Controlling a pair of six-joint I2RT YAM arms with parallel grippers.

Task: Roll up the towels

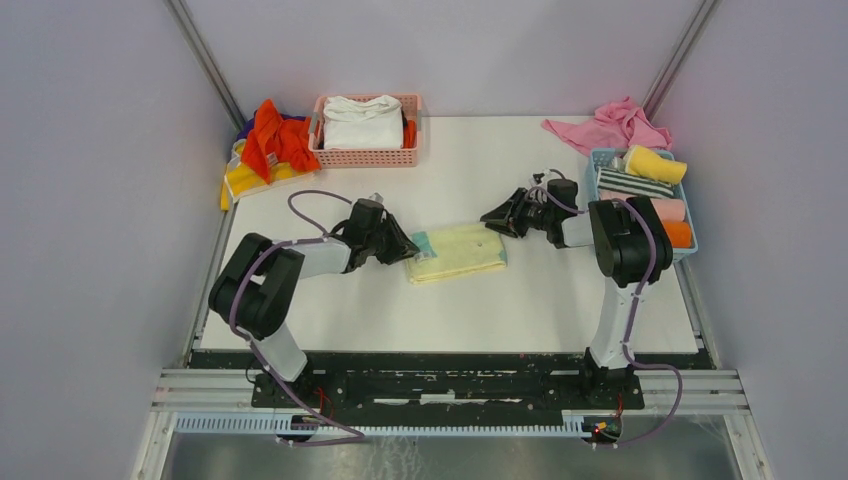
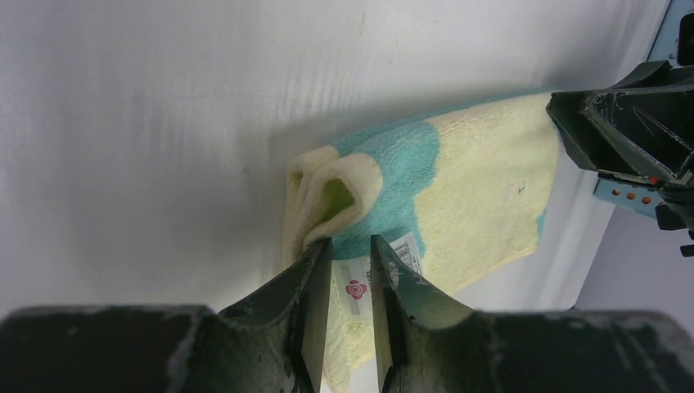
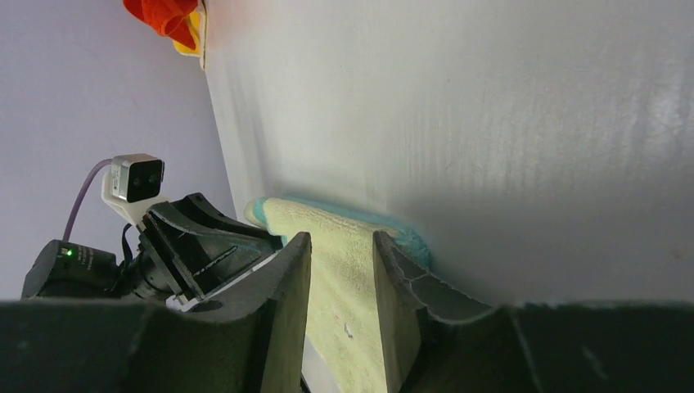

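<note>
The folded yellow towel [image 1: 455, 252], with a teal patch and a white label, lies mid-table. At its left end, my left gripper is shut on the towel, its fingertips a little apart with teal cloth and label showing between them. A rolled-over fold stands just beyond these fingers [image 2: 307, 303]. By the towel's far right corner, my right gripper is part open. In the right wrist view its fingers [image 3: 282, 303] stand on either side of the pale cloth, and no grip shows there.
A pink basket [image 1: 368, 158] of towels stands at the back, with orange and yellow towels [image 1: 275, 150] to its left. On the right is a blue basket [image 1: 693, 215] holding several rolled towels; a pink towel [image 1: 615, 125] lies behind it. The table's front is clear.
</note>
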